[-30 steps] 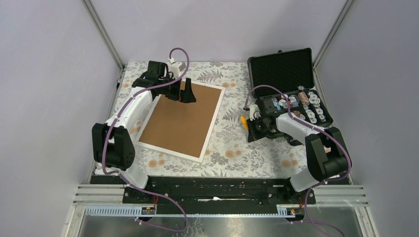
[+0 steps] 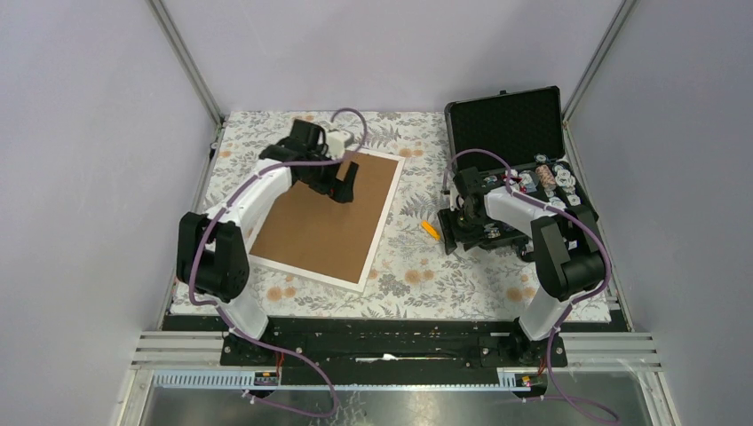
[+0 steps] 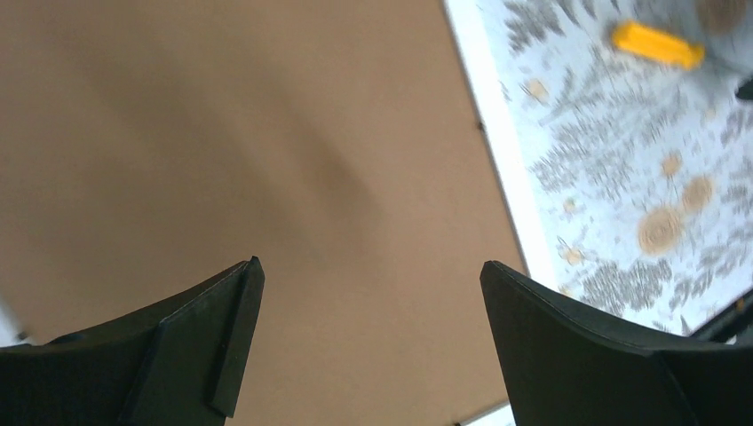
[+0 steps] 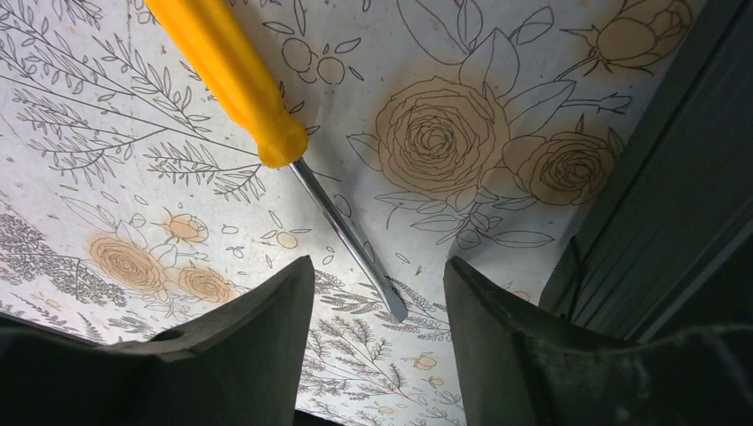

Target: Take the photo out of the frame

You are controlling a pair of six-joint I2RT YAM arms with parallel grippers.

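The picture frame lies with its brown backing upward inside a white border; no photo shows. Above the upper part of that backing, my left gripper is open with nothing between its fingers. A screwdriver with a yellow handle rests on the cloth right of the frame. In the right wrist view its metal shaft reaches toward my right gripper. The tip appears in the gap, and a space shows on each side, so the right fingers stand apart without gripping it.
An open black case with several small items stands at the back right, close beside the right arm. Floral cloth lies between the frame and the case's front, with the screwdriver on it.
The left gripper has moved slightly toward the right and front over the backing. The yellow handle has shifted left and forward and lies at a different angle; the right gripper has opened somewhat.
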